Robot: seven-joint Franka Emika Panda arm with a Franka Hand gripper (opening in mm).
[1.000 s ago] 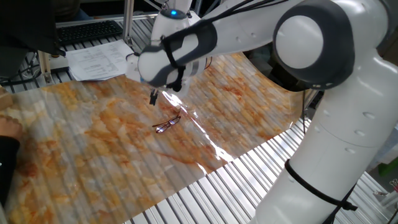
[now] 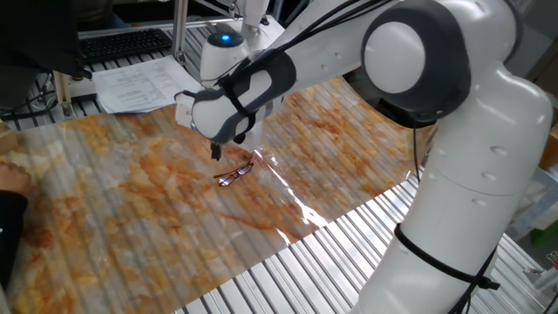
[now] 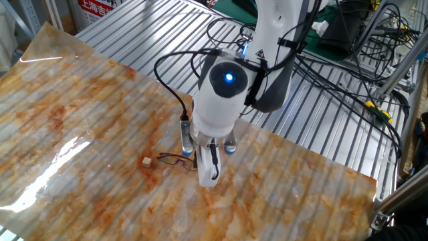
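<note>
A pair of dark-framed glasses (image 2: 234,176) lies on the marbled sheet in exterior view 1. My gripper (image 2: 225,146) hangs above and behind them, pointing down, apart from them in that view. Seen from above in exterior view 2, the glasses (image 3: 175,159) sit just left of the white hand, which may cover their right end. The hand hides most of my gripper (image 3: 208,148) there. Whether its fingers are open or shut does not show clearly, and nothing is seen held.
A small pale cube (image 3: 147,162) rests left of the glasses. Papers (image 2: 144,85) and a keyboard (image 2: 126,44) lie at the back left. A person's hand (image 2: 13,179) is at the left edge. Much of the marbled sheet (image 2: 131,235) is clear.
My arm has come down, with the gripper now lower over the sheet and nearer the glasses in exterior view 1. The glasses have stayed in place.
</note>
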